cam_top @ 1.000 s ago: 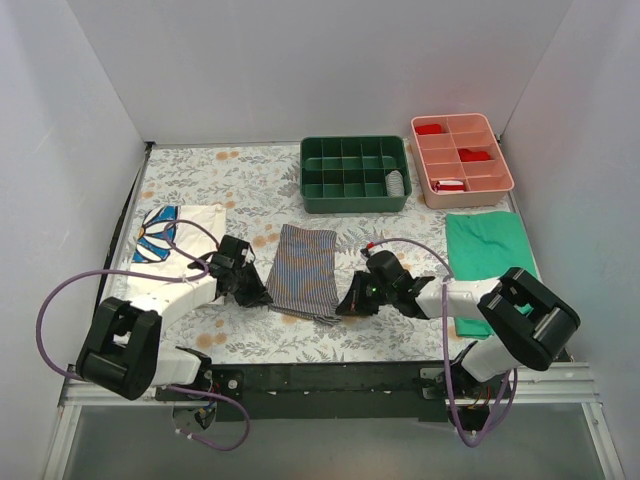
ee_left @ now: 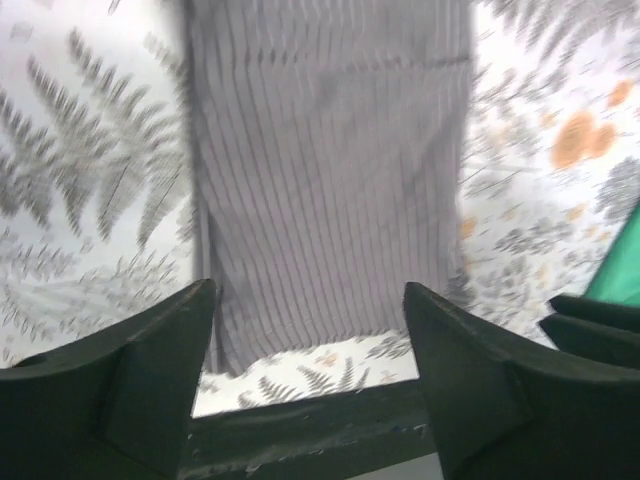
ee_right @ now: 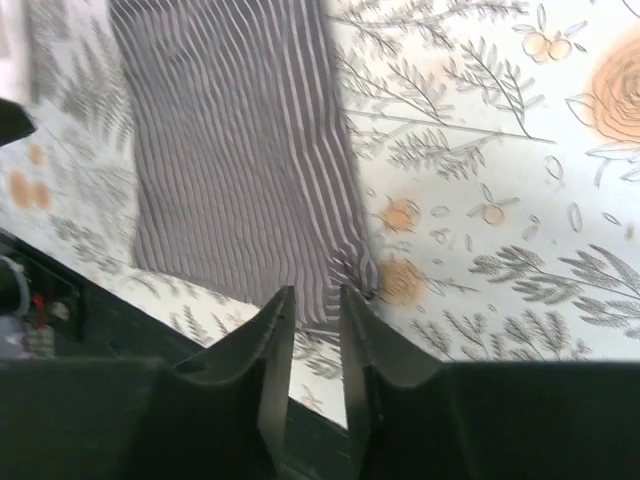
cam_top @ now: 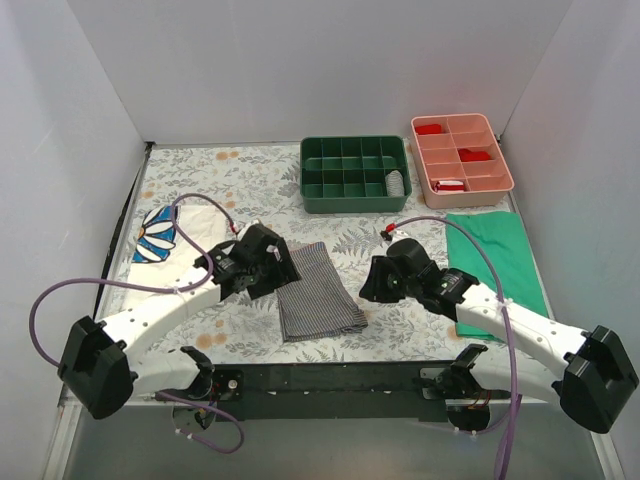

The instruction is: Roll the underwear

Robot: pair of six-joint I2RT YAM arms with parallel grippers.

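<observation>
The grey striped underwear (cam_top: 318, 295), folded into a long flat piece, lies aslant in the middle of the table. Its lower end is close to the front edge. Above its left side hovers my left gripper, whose fingers stand wide apart with cloth visible beyond them. My right gripper is just right of the cloth in the top view, its fingers apart by a narrow gap and nothing held. In the right wrist view the underwear (ee_right: 235, 170) has a slightly bunched lower right corner.
A green divided box (cam_top: 355, 202) holds one grey roll (cam_top: 395, 184) at the back. Beside it stands a pink divided box (cam_top: 470, 199) with red items. White cloth with a blue flower (cam_top: 157, 235) lies left; green cloth (cam_top: 495, 250) lies right.
Both grippers have come away from the underwear and risen, the left one moving back over it, the right one outward. The cloth shifted toward the front edge and turned.
</observation>
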